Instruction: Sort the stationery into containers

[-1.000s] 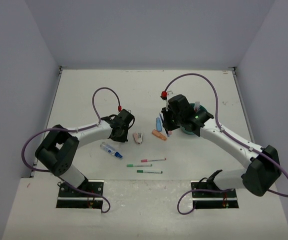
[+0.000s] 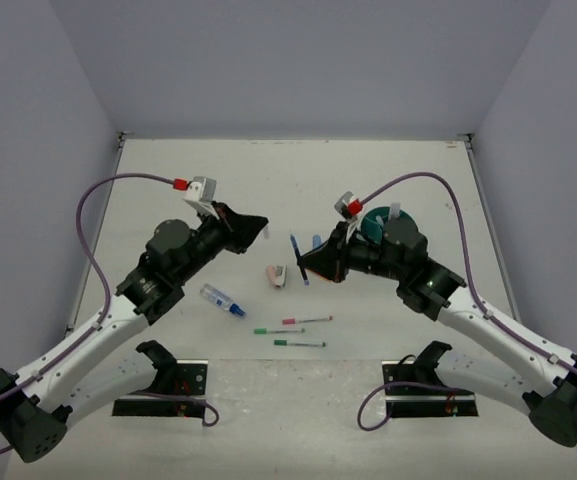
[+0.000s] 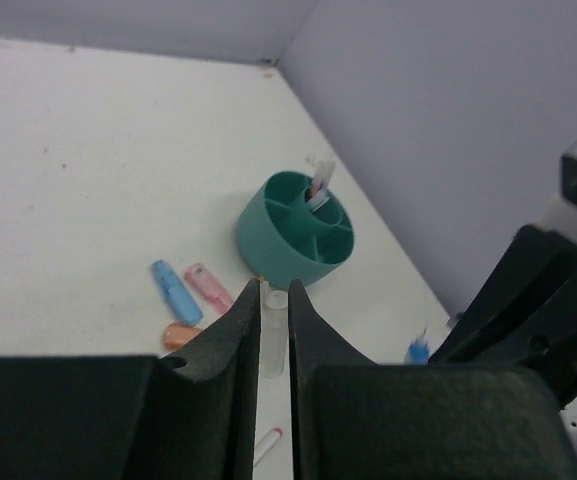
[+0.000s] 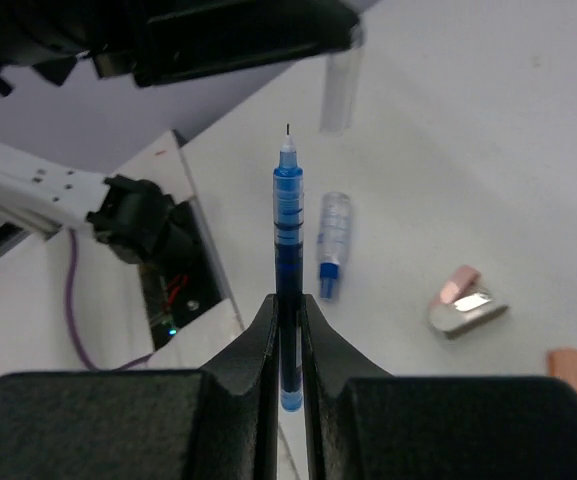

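In the top view my left gripper (image 2: 265, 224) is shut on a small white translucent cylinder (image 3: 273, 340), which looks like a cap and points down. Facing it, my right gripper (image 2: 304, 262) is shut on a blue pen (image 4: 288, 220), held upright with its bare tip up in the right wrist view. A gap separates pen and white piece. A round teal divided holder (image 3: 258, 242) has a white item in it. On the table lie a blue piece (image 3: 176, 292), a pink piece (image 3: 208, 287), an orange piece (image 3: 180, 336) and a pink-and-silver item (image 2: 277, 276).
Several slim markers, including a pink-capped one (image 2: 308, 320) and a green-capped one (image 2: 300, 344), lie near the front edge. A clear bottle with a blue cap (image 2: 222, 300) rests at front left. The back of the table is bare.
My left gripper has risen from near the bottle and swung toward the back and right, carrying the white piece. The right gripper has come left with the pen, closing the distance between them.
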